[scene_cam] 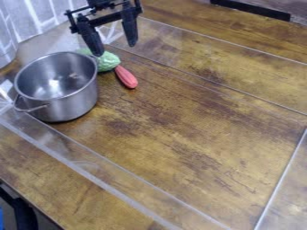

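My black gripper (110, 41) is raised at the top left, above and behind a steel pot (56, 87), its two fingers spread apart with nothing visible between them. The pot stands upright on the wooden table at the left. Just behind and right of it lie a green vegetable-like item (106, 61) and a red elongated item (126, 77), both on the table.
The wooden table (204, 126) is clear across the middle, right and front. Clear strips or panels run along the left, front and right. A dark edge (264, 11) is at the back right.
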